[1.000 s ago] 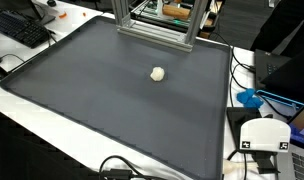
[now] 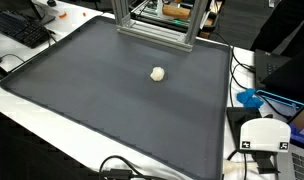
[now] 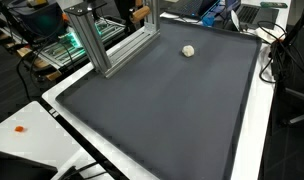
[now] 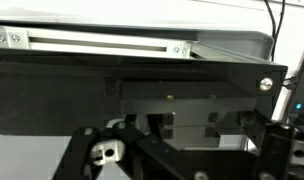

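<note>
A small pale, roundish object (image 2: 157,74) lies alone on the dark grey tabletop; exterior view 2 shows the same pale object (image 3: 188,51) toward the far side. My gripper appears only in the wrist view, along the bottom, with its dark fingers apart. Beyond them lies a long black panel (image 4: 52,98) with a glossy dark section in the middle. Whether the fingers touch that panel is hard to tell. I see nothing held.
A pale metal frame (image 2: 162,38) stands at the table's back edge. A keyboard (image 2: 20,28) lies at the far left, and a blue item (image 2: 249,98) sits beyond the right edge. Most of the tabletop (image 3: 157,110) is clear.
</note>
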